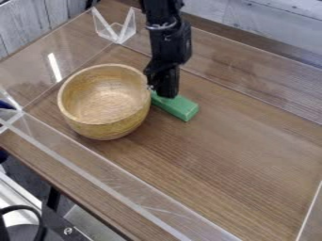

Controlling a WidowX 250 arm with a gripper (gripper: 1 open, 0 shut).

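The black gripper [157, 83] hangs down just right of the wooden bowl [104, 102], its tip low over the left end of a green block [178, 107]. The gripper looks shut; whether it touches the block is hard to tell. The block lies flat on the wooden table [220, 165], close beside the bowl's right side.
A clear plastic container [115, 26] stands at the back left. Dark cables show at the lower left corner. The right half and front of the table are free.
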